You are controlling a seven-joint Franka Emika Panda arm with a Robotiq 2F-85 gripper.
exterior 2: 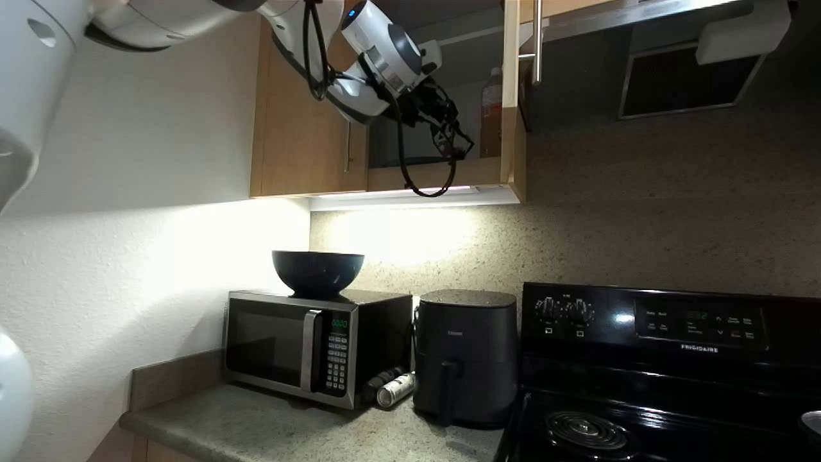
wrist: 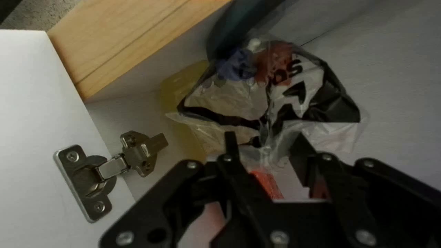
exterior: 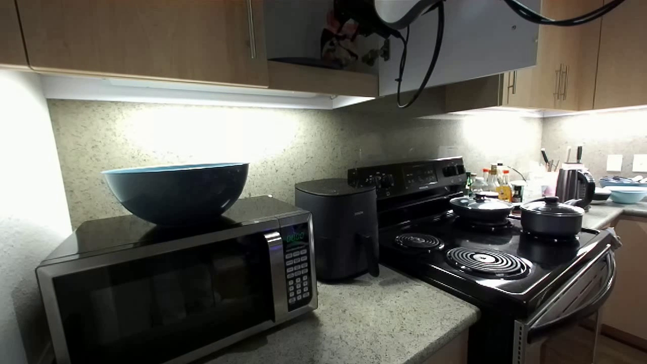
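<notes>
A clear plastic bag point(wrist: 235, 99) with black, white and red print sits inside the open upper cabinet, a yellow item behind it in the wrist view. My gripper is part open at the bag's near edge, with crinkled clear plastic showing in the gap between its fingers. Whether the fingers touch the plastic, I cannot tell. From the first exterior view, the same bag point(exterior: 337, 49) is partly covered by the dark gripper. In the second exterior view the gripper point(exterior 2: 452, 142) reaches into the cabinet, its fingertips hard to make out.
The opened cabinet door point(exterior: 461, 45) and its metal hinge point(wrist: 111, 169) stand close beside the arm. A bottle point(exterior 2: 490, 115) is at the cabinet's right side. Below are a microwave point(exterior: 164, 291) bearing a large bowl point(exterior: 182, 191), an air fryer point(exterior: 336, 233) and the stove.
</notes>
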